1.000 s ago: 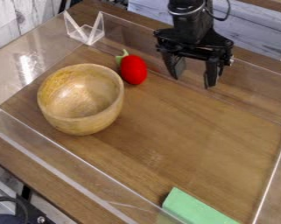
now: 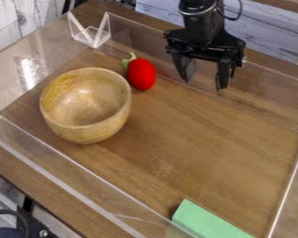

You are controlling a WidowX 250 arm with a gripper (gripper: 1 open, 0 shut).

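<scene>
A black robot arm hangs from the top center, its gripper [image 2: 203, 65] over the back of the wooden table, with its two fingers apart and nothing visible between them. Left of it lies a red tomato-like object [image 2: 140, 73] with a green stem. A large tan wooden bowl [image 2: 86, 107] sits at the left. A mint-green block [image 2: 208, 219] lies at the front right, partly cut off by the frame.
Clear plastic walls edge the wooden table [image 2: 200, 158], with a small clear bracket [image 2: 92, 30] at the back left. The middle and right of the tabletop are otherwise clear.
The arm and gripper have shifted slightly at the back of the table. The objects on the table have not moved.
</scene>
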